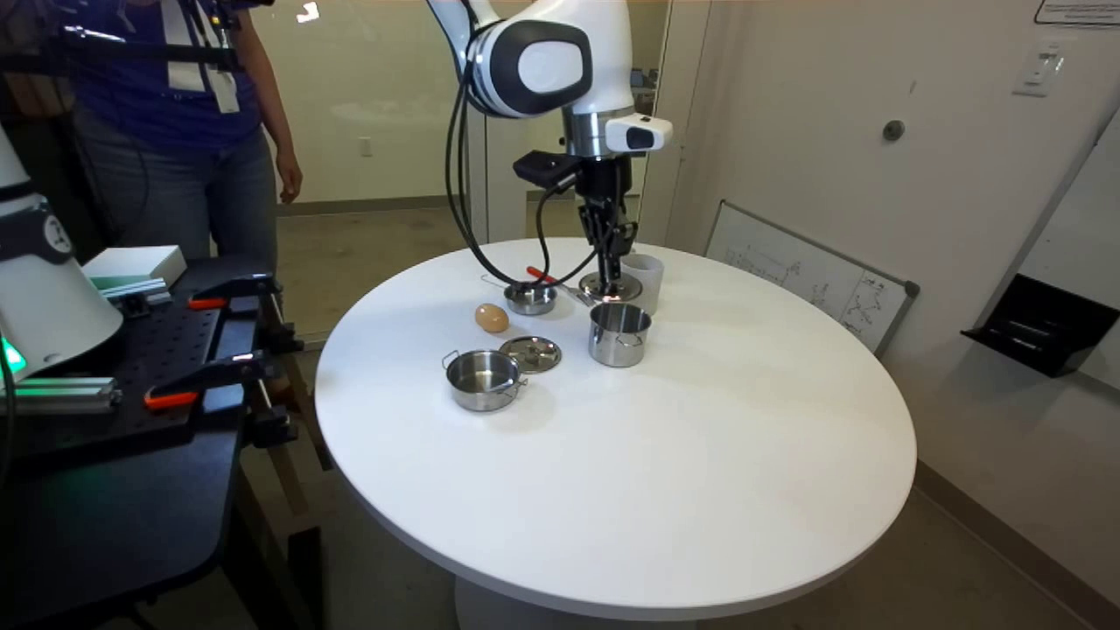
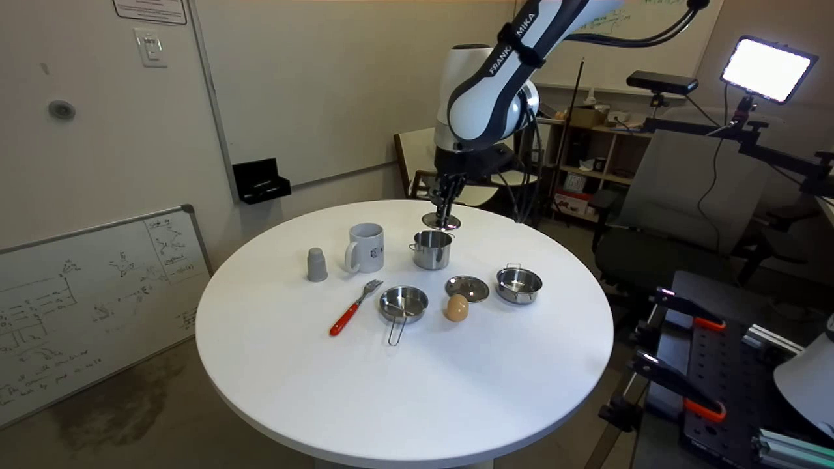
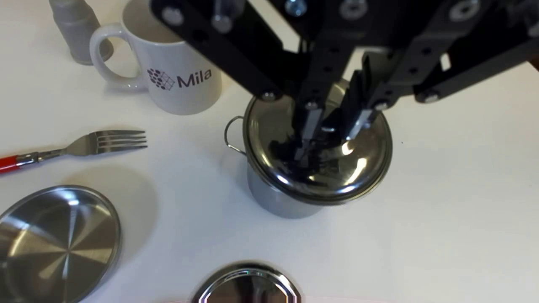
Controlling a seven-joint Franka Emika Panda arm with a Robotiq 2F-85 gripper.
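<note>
A shiny round metal lid (image 3: pixel 328 184) hangs level from my gripper, which is shut on its top; the knob is mostly hidden by the fingers. Below it stands the tall steel pot (image 1: pixel 619 338), with a wire handle on its side. In exterior view 2 the lid (image 2: pixel 442 223) is raised clear of the pot (image 2: pixel 432 251). From the wrist, the lid covers most of the pot's mouth. My gripper (image 1: pixel 610 276) points straight down in exterior view 1.
A white mug (image 2: pixel 367 249) and a grey shaker (image 2: pixel 316 266) stand beside the pot. A red-handled fork (image 2: pixel 353 309), a small pan (image 2: pixel 403 303), an egg (image 2: pixel 457 308), a second lid (image 2: pixel 467 288) and a shallow pot (image 2: pixel 519 284) lie around. The table's front in exterior view 1 is clear.
</note>
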